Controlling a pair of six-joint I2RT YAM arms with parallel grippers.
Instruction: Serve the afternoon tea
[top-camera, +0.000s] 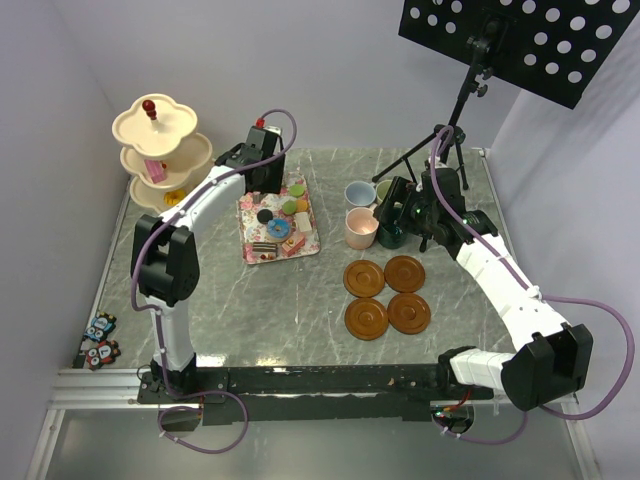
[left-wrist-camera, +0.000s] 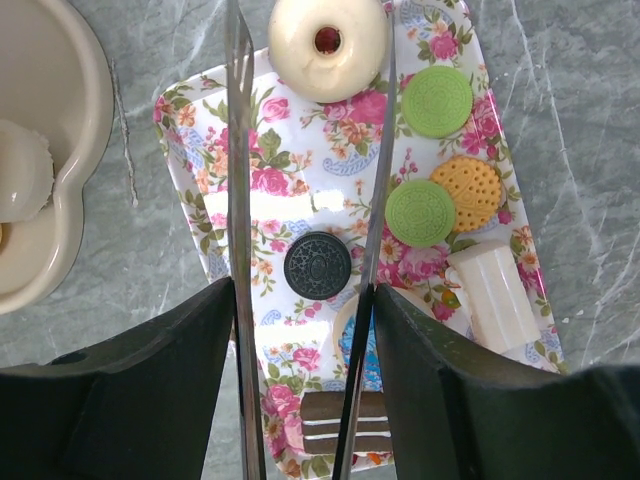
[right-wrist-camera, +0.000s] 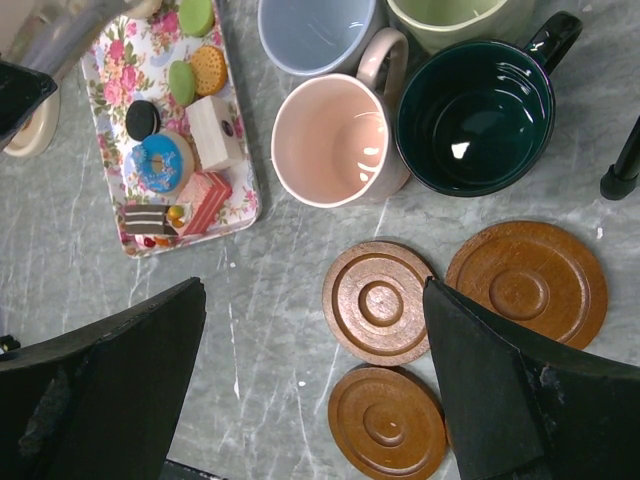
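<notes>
My left gripper holds metal tongs over the floral tray. In the left wrist view the arms of the tongs it holds straddle a white donut, with a black cookie, green cookies, a cream cake and a chocolate cake below. The three-tier cream stand is at the back left. My right gripper is open above the cups, including a pink cup and dark green cup.
Four brown coasters lie right of centre, near the front. A black music stand rises at the back right. Two small figures lie at the left edge. The front-middle table is clear.
</notes>
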